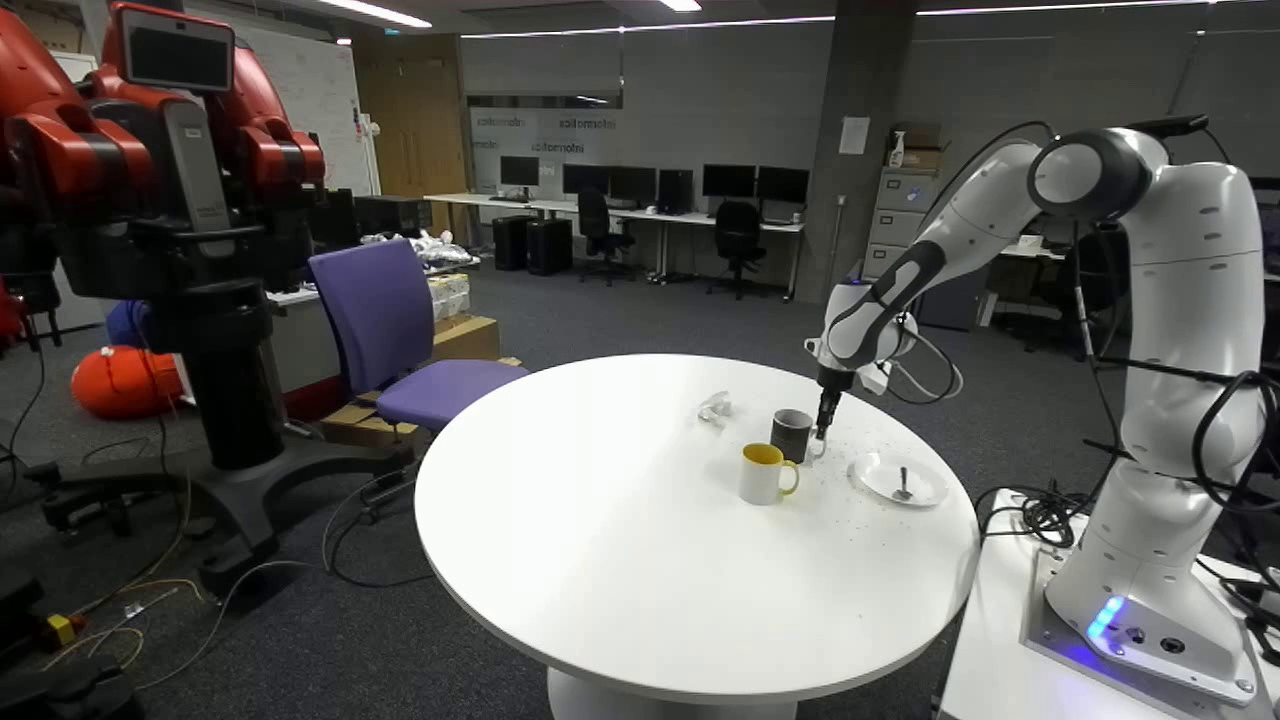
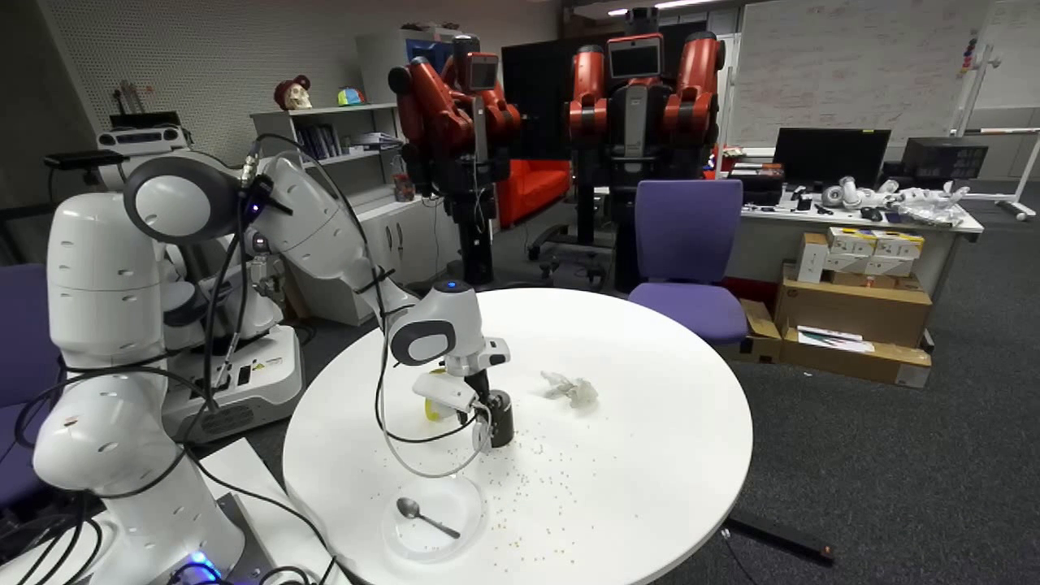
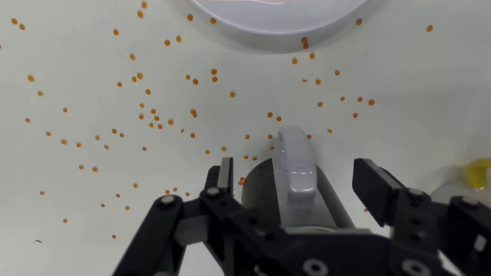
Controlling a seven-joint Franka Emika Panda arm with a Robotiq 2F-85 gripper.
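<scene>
A dark mug (image 1: 791, 437) with a pale handle stands upright on the round table, its handle turned toward the plate. Low beside it, on the handle side, is my gripper (image 1: 822, 433). In the wrist view the mug's handle (image 3: 299, 161) lies in the gap between the two separated black fingers, clear of both. My gripper is open and grips nothing. The lower part of the mug (image 3: 260, 195) shows behind the gripper's body, which hides the rest. Close by stands a white mug (image 1: 761, 478) with a yellow inside and handle.
A white plate (image 2: 458, 547) carrying a metal spoon (image 2: 426, 517) lies near the robot's side. Small orange grains are scattered over the tabletop (image 2: 624, 487). Crumpled clear plastic (image 2: 571, 390) rests beyond the dark mug. The table's far side from the arm is bare.
</scene>
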